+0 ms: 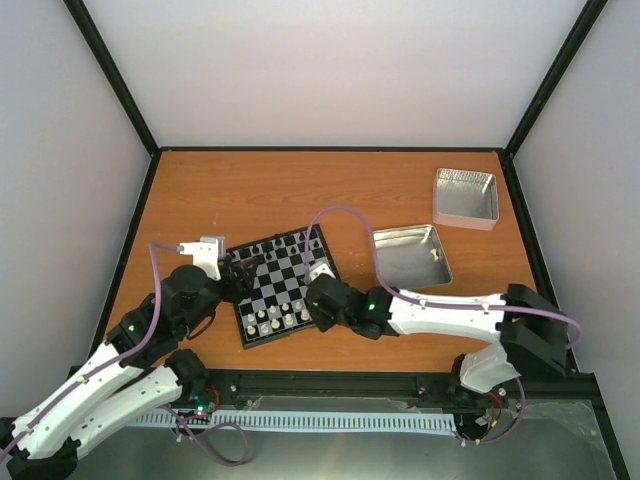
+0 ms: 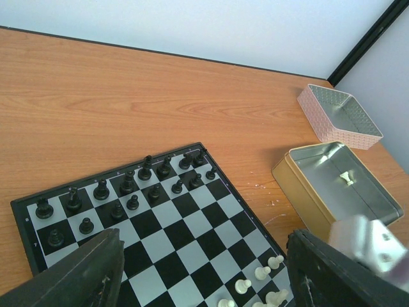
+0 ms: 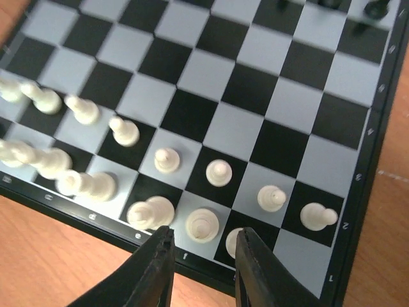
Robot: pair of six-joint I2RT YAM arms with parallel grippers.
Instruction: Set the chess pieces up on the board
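Observation:
The chessboard [image 1: 280,270] lies mid-table. Black pieces [image 2: 101,190] fill its far rows; white pieces [image 3: 202,224] stand in the near rows, several in two lines. My left gripper hangs open over the board's left side, nothing between its fingers. My right gripper is low over the near right of the board, its fingers part open at the edge beside the white pieces; whether anything is between them is unclear. A small white piece [image 2: 347,178] lies in the metal tray [image 1: 410,258] right of the board.
A pink-sided container [image 1: 465,200] sits at the back right. The table [image 1: 260,185] behind the board is clear. The right arm stretches across the near right of the table, close to the tray.

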